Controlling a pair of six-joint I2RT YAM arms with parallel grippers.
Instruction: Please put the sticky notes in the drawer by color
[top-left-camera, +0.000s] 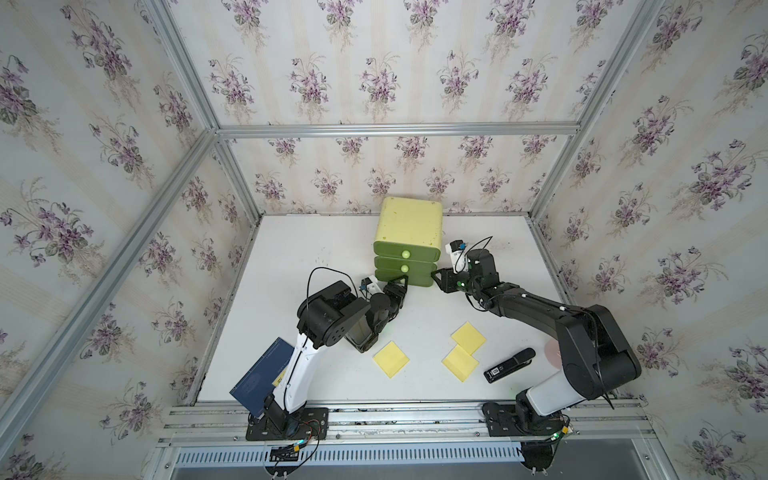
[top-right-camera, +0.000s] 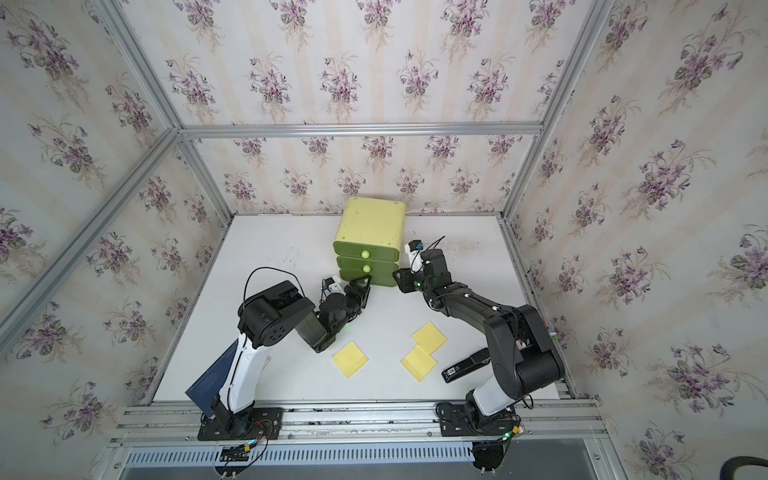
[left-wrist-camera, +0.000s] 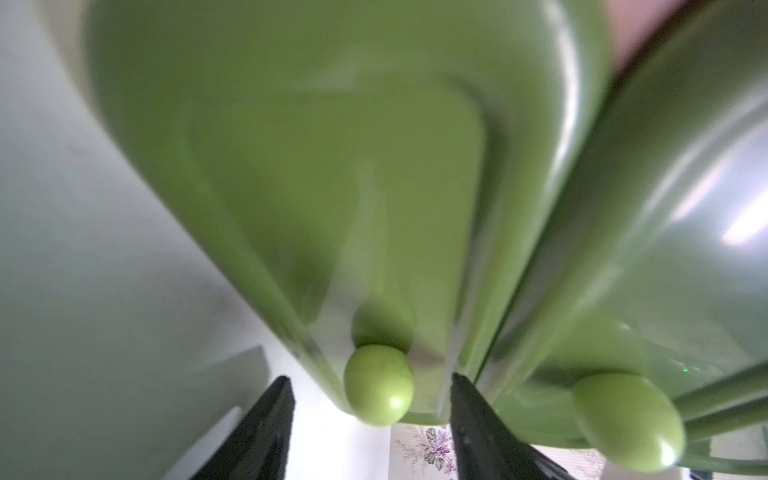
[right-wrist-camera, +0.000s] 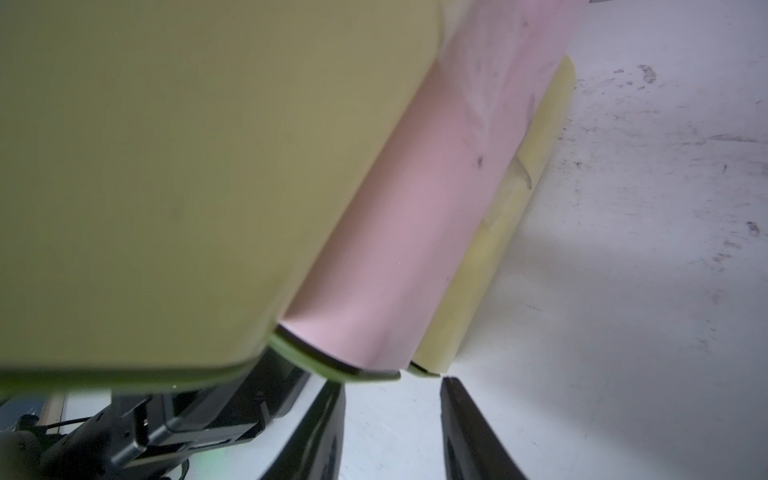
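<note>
The cabinet (top-left-camera: 410, 220) stands at the back, its stacked drawers green-fronted with round knobs. My left gripper is open before the lowest drawer (left-wrist-camera: 344, 184), whose green knob (left-wrist-camera: 380, 384) shows in the gap between the fingertips. At the cabinet's right side is my right gripper. Its fingers (right-wrist-camera: 318, 428) stand apart below the ends of the pink drawer body (right-wrist-camera: 416, 232) and the yellow one (right-wrist-camera: 488, 248); whether they hold an edge is unclear. One yellow sticky note (top-left-camera: 391, 359) lies alone; two more yellow notes (top-left-camera: 460, 363) overlap to its right.
A black elongated object (top-left-camera: 509, 365) lies at the front right. A pink round patch (top-left-camera: 553, 352) is partly hidden by the right arm. A dark blue flat item (top-left-camera: 262, 376) lies at the front left. Open table stretches between the notes and cabinet.
</note>
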